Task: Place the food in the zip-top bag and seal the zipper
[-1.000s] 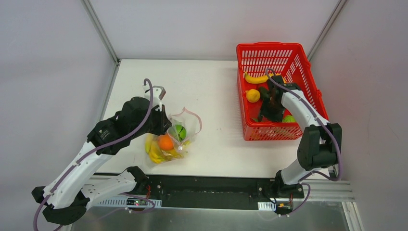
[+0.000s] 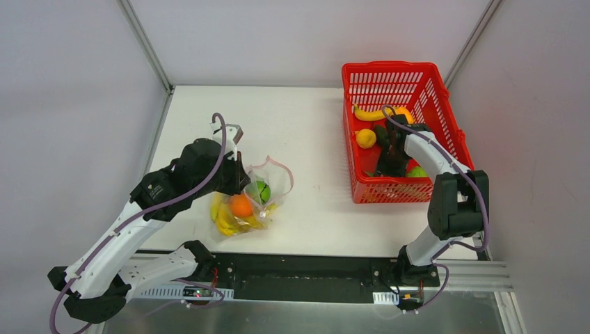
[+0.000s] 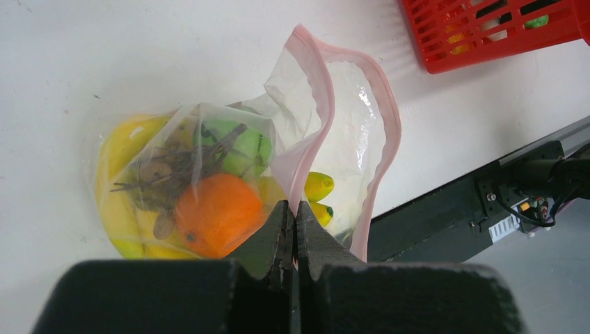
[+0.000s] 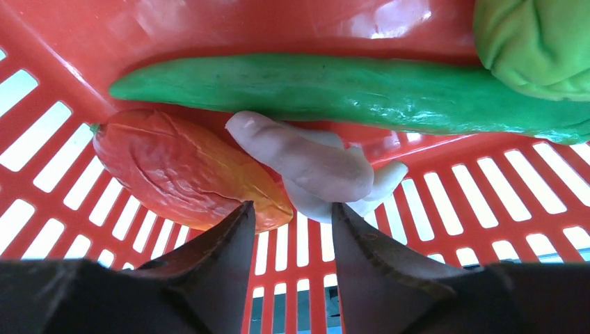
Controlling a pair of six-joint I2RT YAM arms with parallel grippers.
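A clear zip top bag (image 3: 362, 111) with a pink zipper edge lies on the table, its mouth gaping. Inside it are an orange (image 3: 219, 214), yellow bananas (image 3: 115, 181), a green item (image 3: 236, 147) and brown pieces. My left gripper is shut on the pink edge of the bag's mouth. Down in the red basket (image 2: 355, 170), my right gripper stands part open with nothing between its fingers. Just beyond its tips lie a pale mushroom-like piece (image 4: 313, 156) and a red-orange pepper-like item (image 4: 181, 167). A long green pepper (image 4: 313, 87) lies behind them.
Also in the basket are a banana (image 2: 369, 115), a lemon (image 2: 366, 138) and a green round item (image 4: 543, 45). Slotted walls surround the right gripper closely. The white table (image 2: 313, 139) between bag and basket is clear.
The right arm has shifted slightly left and toward the front within the basket. My left gripper and the bag edge have drifted a touch to the right; the bag's contents look unchanged.
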